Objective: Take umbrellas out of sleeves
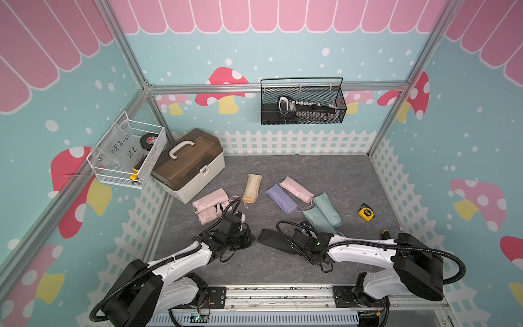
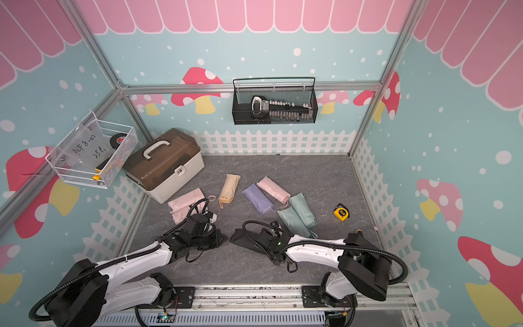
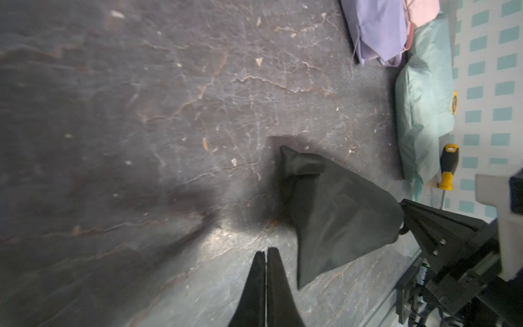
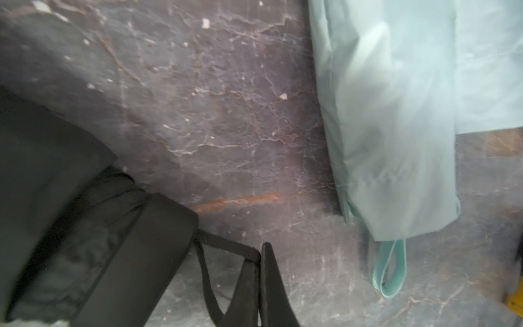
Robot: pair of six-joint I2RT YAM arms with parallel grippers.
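Note:
A black umbrella in its sleeve [image 1: 275, 239] lies on the dark floor at front centre. In the right wrist view my right gripper is shut on its black strap [image 4: 223, 242], at the end where folded fabric shows. My left gripper is shut, nothing between its fingers, just left of the sleeve's free end [image 3: 299, 163]. Behind lie teal umbrellas [image 1: 327, 209], a purple one [image 1: 280, 199], pink ones [image 1: 295, 188] and a beige one [image 1: 251, 188].
A toolbox [image 1: 188, 163] fills the back left. A yellow tape measure [image 1: 366, 212] and a screwdriver [image 3: 449, 160] lie at the right. Wire baskets [image 1: 302, 103] hang on the walls. Floor is clear at the back right.

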